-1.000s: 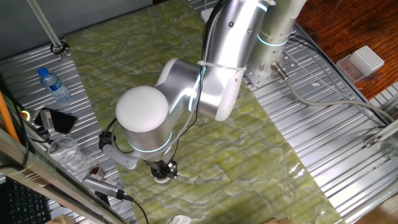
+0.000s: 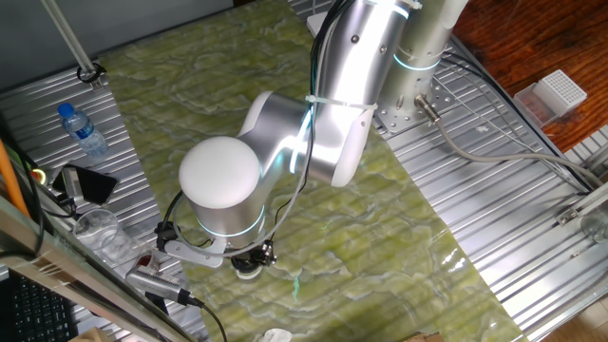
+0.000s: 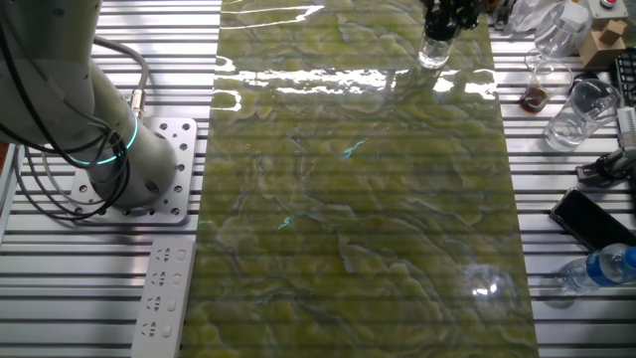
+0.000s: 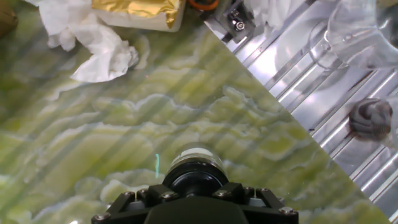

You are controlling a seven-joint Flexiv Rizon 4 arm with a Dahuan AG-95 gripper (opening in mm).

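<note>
A small clear glass (image 3: pixel 435 52) stands on the green marbled mat, close to the mat's far right side in exterior view 2. My black gripper (image 3: pixel 452 18) is right over it, its lower parts overlapping the glass's top. From the wrist, a round, dark-centred object with a pale, clear rim (image 4: pixel 196 155) shows just beyond the gripper, probably that same glass. The fingertips are hidden there, so whether they press on it cannot be told. In exterior view 1 the arm's wrist covers most of the gripper (image 2: pixel 253 256).
Crumpled white tissue (image 4: pixel 102 53) and a gold-topped box (image 4: pixel 140 12) lie on the mat. Off its edge are a clear cup (image 3: pixel 581 114), a glass with brown liquid (image 3: pixel 535 96), a phone (image 3: pixel 594 221) and a water bottle (image 3: pixel 601 267). The mat's middle is clear.
Over the last second the arm's wrist has turned and shifted slightly, with the gripper moving a little. Compared with about a second ago, the arm is only slightly shifted, and the surrounding objects are in the same places.
</note>
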